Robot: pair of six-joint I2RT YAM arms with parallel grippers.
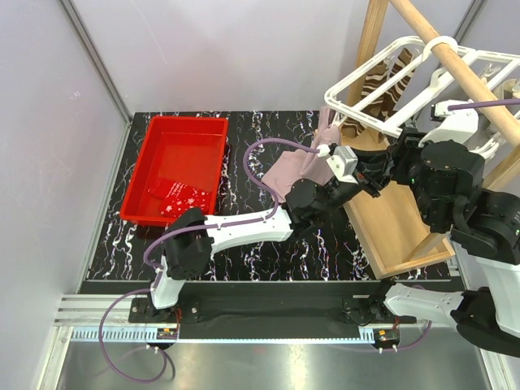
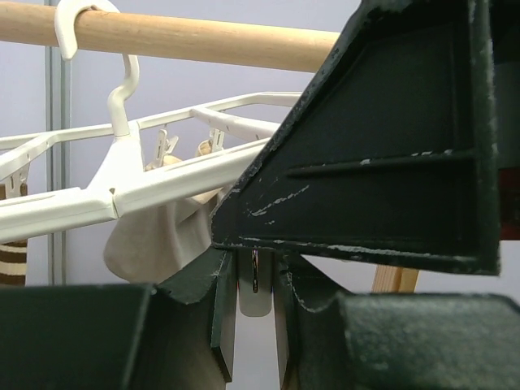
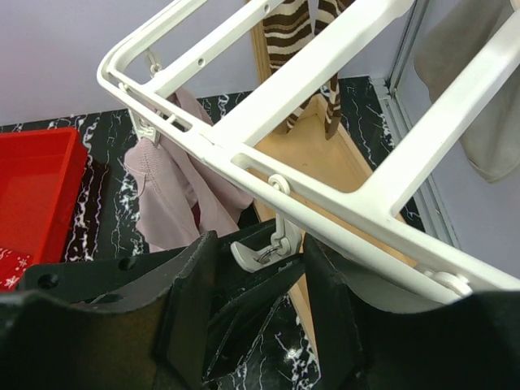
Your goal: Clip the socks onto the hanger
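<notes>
The white hanger (image 1: 414, 97) hangs on the wooden rod (image 1: 455, 65), with striped socks (image 3: 284, 36) and pink socks (image 3: 183, 187) clipped along it. My left gripper (image 1: 370, 175) is at the hanger's near edge, shut; what it holds is hidden in the top view. My right gripper is around a white clip (image 3: 276, 248) dangling from the hanger, part open, close against the left gripper. In the left wrist view, a beige sock (image 2: 154, 236) hangs behind the hanger.
A red basket (image 1: 171, 162) with red patterned cloth sits on the black marble table (image 1: 260, 203). The wooden stand's base (image 1: 394, 236) lies below the hanger. The table's middle front is clear apart from my left arm.
</notes>
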